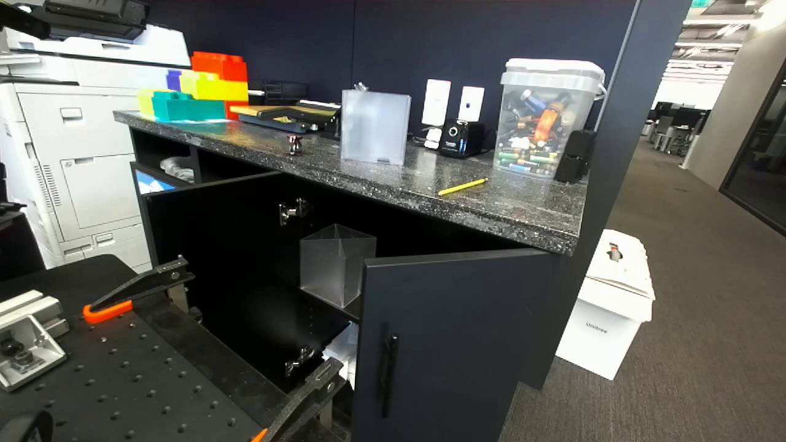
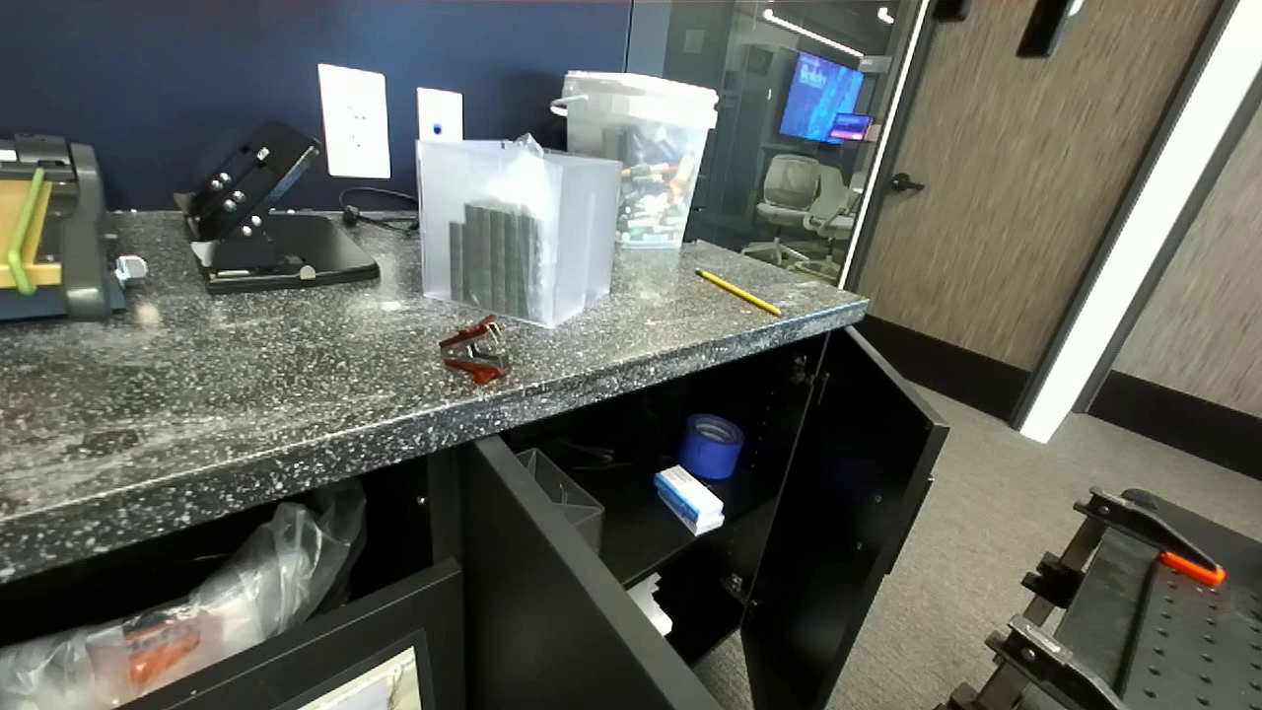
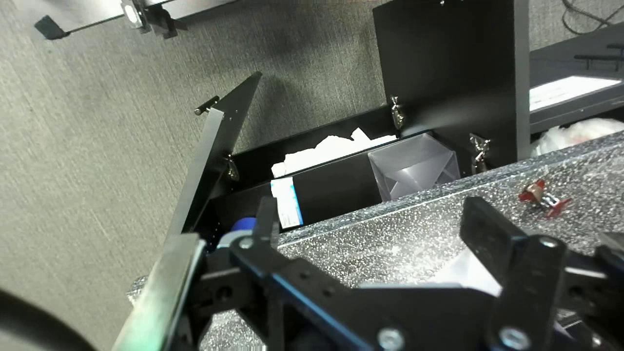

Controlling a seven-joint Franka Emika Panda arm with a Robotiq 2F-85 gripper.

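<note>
In the wrist view my gripper stands open above the counter edge, its two black fingers wide apart and nothing held between them. Below it is a cabinet with both doors swung out. On the cabinet's shelf sit a clear angular container (image 3: 412,164), a white and blue box (image 3: 287,202) and a roll of blue tape (image 2: 712,446). A yellow pencil (image 2: 739,292) lies on the counter (image 2: 272,367) near its right end. The red staple remover (image 2: 475,349) rests closer to the middle. Neither exterior view clearly shows the gripper.
Behind the staple remover stands a frosted box (image 2: 521,231), with a lidded tub of batteries (image 1: 549,121) farther right. The left cabinet door (image 2: 580,580) and right cabinet door (image 1: 449,339) jut into the space before the counter. A perforated black table (image 1: 140,376) stands close by.
</note>
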